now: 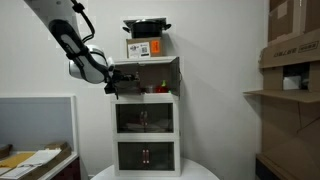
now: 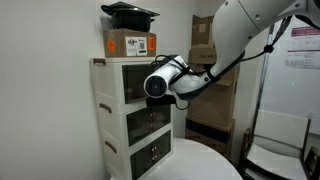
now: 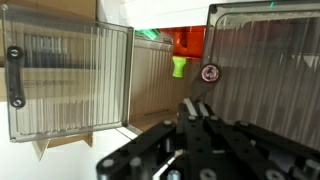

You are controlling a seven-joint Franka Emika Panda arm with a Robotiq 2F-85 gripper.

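A white cabinet [image 1: 147, 98] stands against the wall, with glazed doors on its lower two compartments. Its top compartment is at least partly open. In the wrist view, one clear ribbed door [image 3: 75, 75] is swung out at the left; another clear door [image 3: 265, 70] with a dark handle [image 3: 210, 73] lies at the right. Between them show a red item [image 3: 188, 42] and a yellow-green item [image 3: 179, 66]. My gripper is shut, with nothing visible between its fingers. In exterior view 1 the gripper [image 1: 112, 88] is at the top compartment's left side; contact with a door cannot be made out.
A cardboard box [image 1: 144, 48] and a black pot [image 1: 147, 27] sit on top of the cabinet. Cardboard boxes [image 1: 290, 55] stand on the right. A white round table [image 2: 198, 160] stands in front, its visible top bare. Papers [image 1: 30, 160] lie at the left.
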